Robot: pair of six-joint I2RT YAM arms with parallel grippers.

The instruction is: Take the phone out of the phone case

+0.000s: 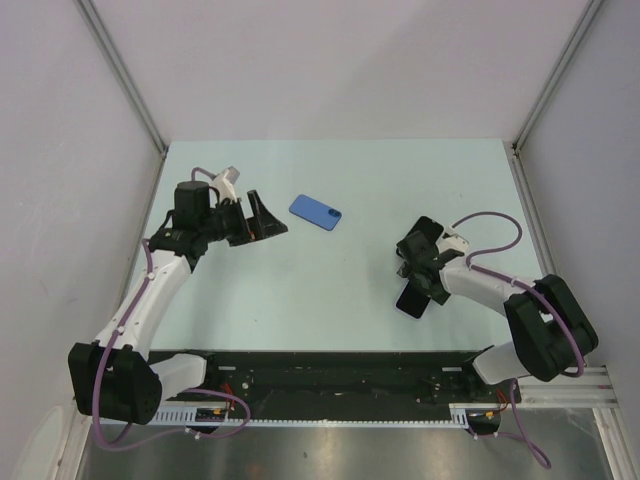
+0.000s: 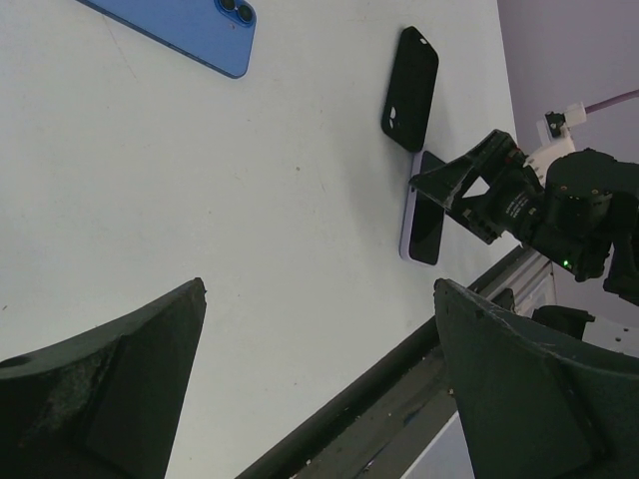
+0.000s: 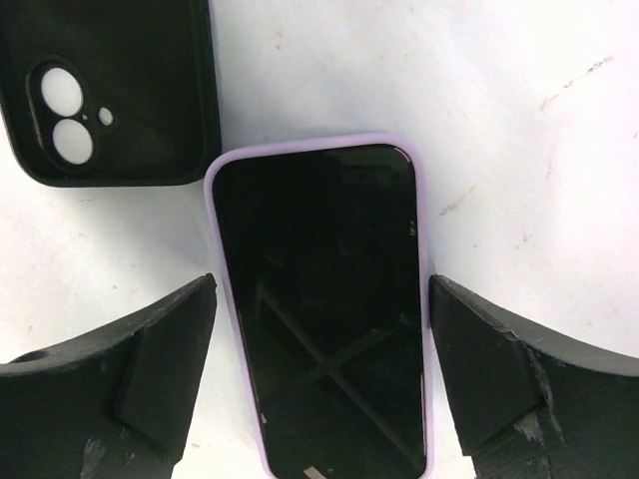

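A dark-screened phone with a lilac rim lies on the right of the table, my right gripper around it, part open; the right fingertip is at its rim, the left finger just off it. A black case with camera holes lies beside its top end. My left gripper stands open over the table at the left, empty between its fingers.
A blue phone lies at the back centre. The middle of the white table is clear, and the front edge borders a dark gap.
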